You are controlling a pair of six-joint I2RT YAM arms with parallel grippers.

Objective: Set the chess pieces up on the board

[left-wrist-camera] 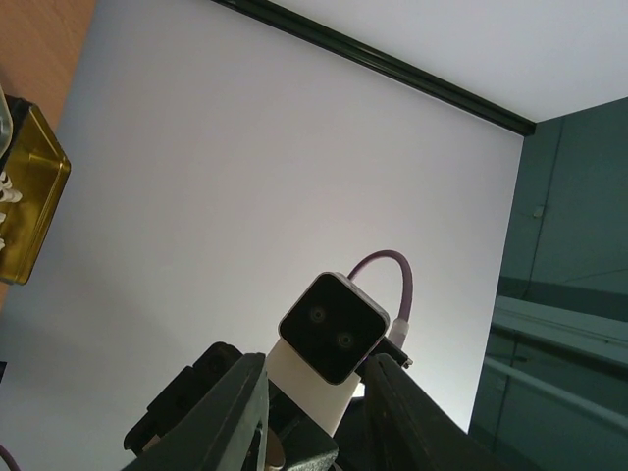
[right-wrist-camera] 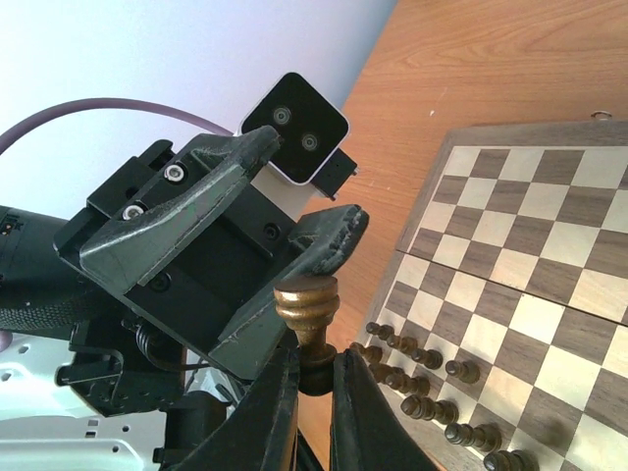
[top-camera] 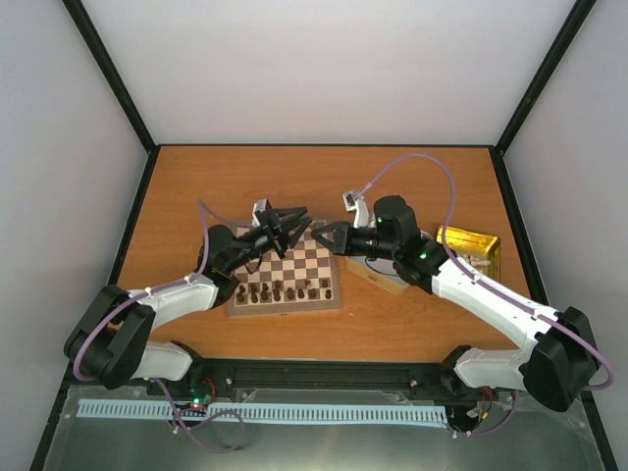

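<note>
My two grippers face each other above the chessboard [top-camera: 302,255]. My right gripper is shut on a bronze-brown chess piece [right-wrist-camera: 306,304], which stands out from its fingertips in the right wrist view. My left gripper [top-camera: 299,221] is close by; in the left wrist view its fingers frame the lower edge, with something small and brown low behind them, and I cannot tell what is between them. Dark pieces [right-wrist-camera: 461,369] stand in rows along the board's near side. The far squares in the right wrist view are empty.
A gold tray [top-camera: 485,245] with white pieces lies at the right, beside a light wooden box [top-camera: 378,280] under my right arm. The table is clear behind the board and at its left.
</note>
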